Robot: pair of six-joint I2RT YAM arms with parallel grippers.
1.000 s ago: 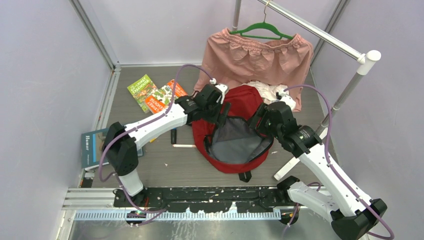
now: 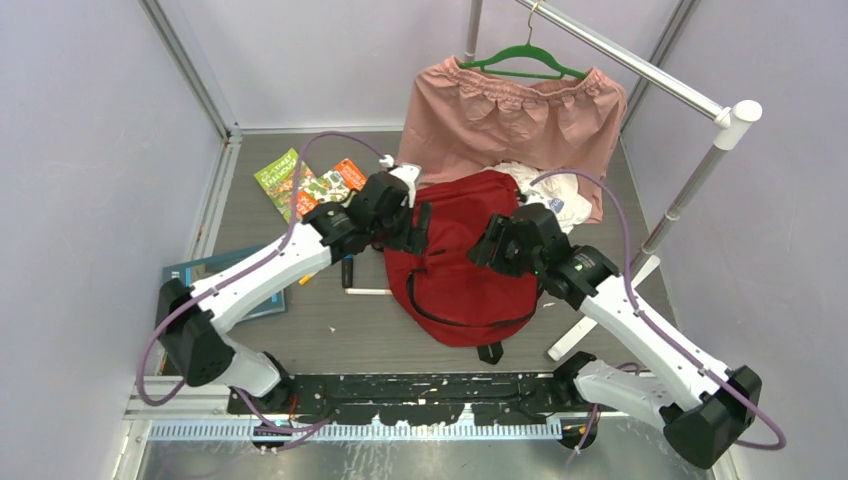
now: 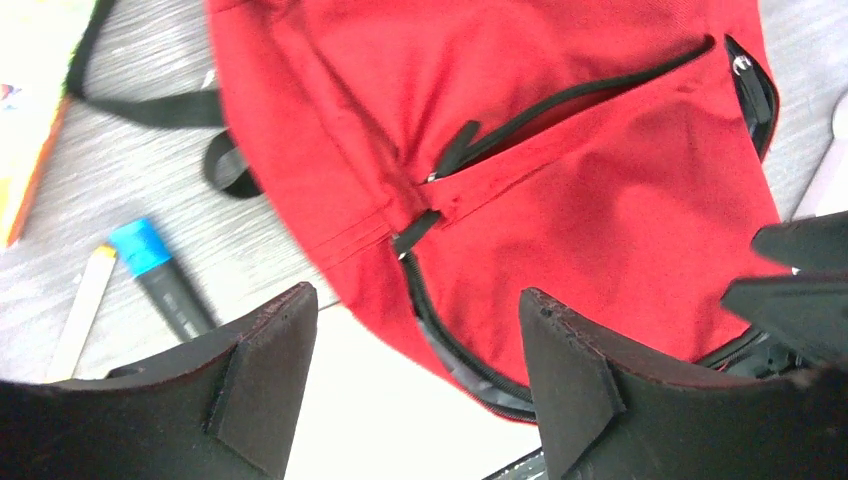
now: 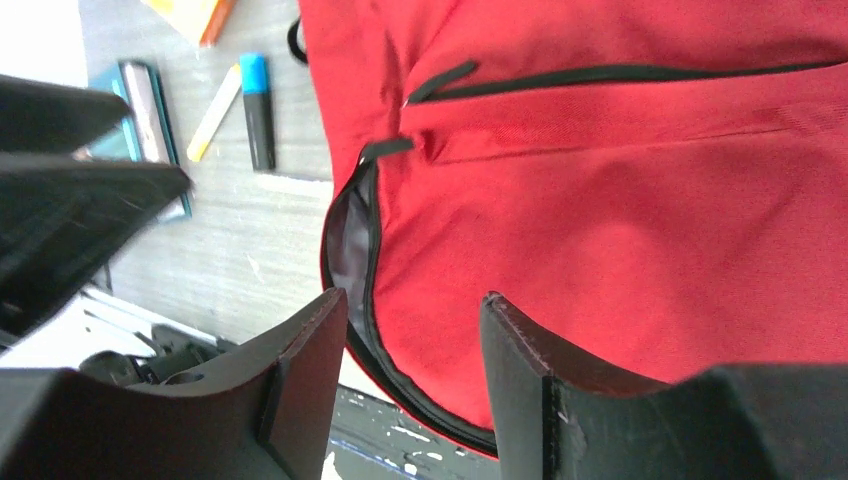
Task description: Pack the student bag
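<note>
The red backpack (image 2: pixel 460 310) lies in the middle, its front flap (image 4: pixel 620 240) down over the compartment; the zipper runs open along its lower edge, showing some grey lining. My left gripper is open above the bag's left part, nothing between its fingers. My right gripper is over the bag's middle, fingers apart and empty. Books (image 2: pixel 280 175) lie back left; a blue-capped marker (image 3: pixel 165 275) and yellow pen (image 3: pixel 85 310) lie left of the bag.
A blue book (image 2: pixel 185 285) lies at left. A rail (image 2: pixel 680 85) with hanging pink shorts (image 2: pixel 510 120) and a white cloth (image 2: pixel 570 205) stands behind and right of the bag. Bare floor shows front left.
The bag's flap has fallen down over the grey compartment that lay exposed a second ago. Both grippers have moved left, the left one also rising, the right one also sinking slightly.
</note>
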